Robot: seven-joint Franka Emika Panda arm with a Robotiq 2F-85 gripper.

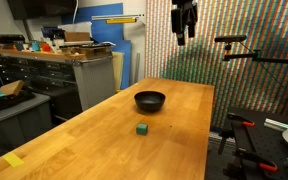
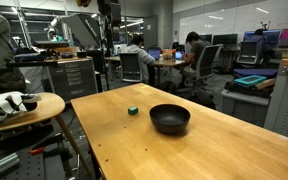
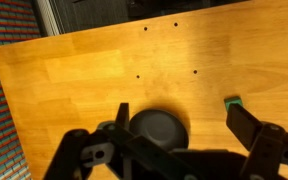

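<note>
A small green block lies on the wooden table, with a black bowl standing upright a short way beyond it. From the other side, the bowl and the block stand apart. High above the tabletop hangs my gripper, clear of both. Its fingers are spread wide in the wrist view, with only empty air between them. Below, the bowl shows between the fingers, partly covered by the gripper body, and the block appears by the right finger.
A yellow patch lies near the table's left end. The tabletop around bowl and block is otherwise clear. A multicoloured striped wall rises behind the table; a workbench stands at the back left.
</note>
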